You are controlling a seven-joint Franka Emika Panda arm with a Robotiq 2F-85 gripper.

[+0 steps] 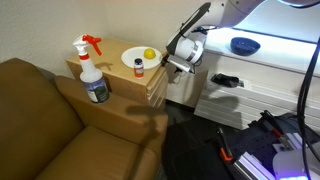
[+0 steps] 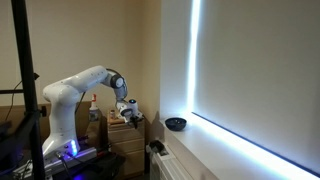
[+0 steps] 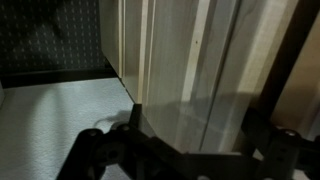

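A light wooden cabinet (image 1: 133, 88) stands beside the couch. My gripper (image 1: 178, 68) is at its right-hand front edge, just below the top. In the wrist view the gripper's dark fingers (image 3: 258, 128) stand wide apart. Wooden panels (image 3: 175, 75) of the cabinet fill the view beyond and between them; whether a finger touches the wood I cannot tell. On the cabinet top, a white plate (image 1: 136, 62) carries a yellow round object (image 1: 150, 54). Near the front edge stands a small red-and-white container (image 1: 139, 68).
A spray bottle (image 1: 92, 78) with a red nozzle stands left of the plate. The brown couch (image 1: 40, 120) borders the cabinet. A dark blue bowl (image 1: 245, 46) sits on the white ledge to the right, above a white radiator (image 1: 240, 105). Dark floor lies open in front.
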